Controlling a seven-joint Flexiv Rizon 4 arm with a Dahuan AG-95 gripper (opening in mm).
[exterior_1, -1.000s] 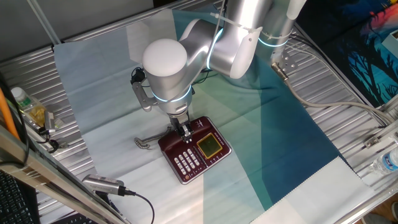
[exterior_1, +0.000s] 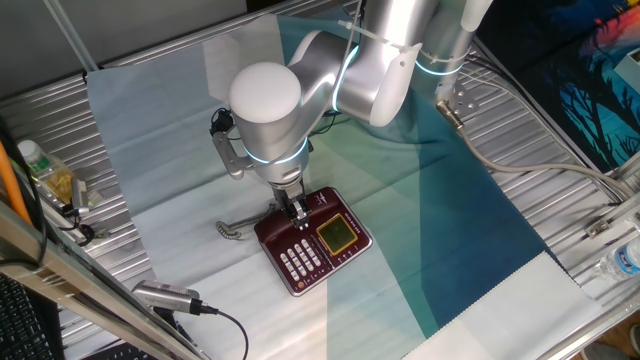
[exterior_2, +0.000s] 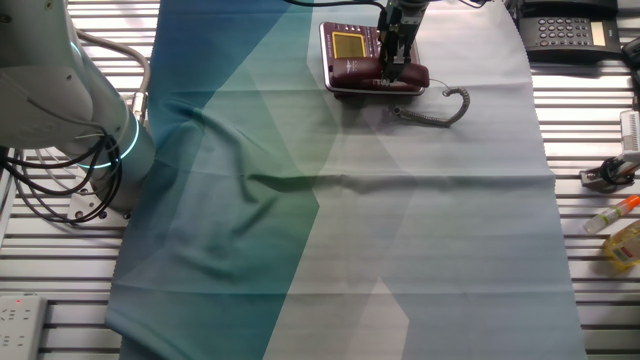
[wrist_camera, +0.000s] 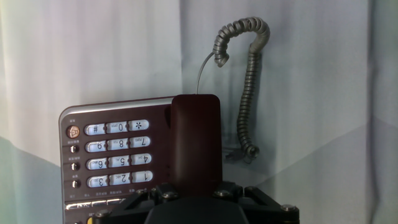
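A dark red desk phone with a yellow-framed screen lies on the cloth. Its handset rests along one side of the base in exterior view 2. My gripper is down at the handset, near its middle. In the wrist view the handset runs down the centre to the gripper, whose black linkages show at the bottom edge. The fingertips are hidden there, so whether they press on the handset cannot be told. A grey coiled cord loops beside the phone.
The patterned cloth is wrinkled but largely clear. A silver cylindrical device with a cable is near the front left in exterior view 1. A black phone and bottles stand off the cloth at the right in exterior view 2.
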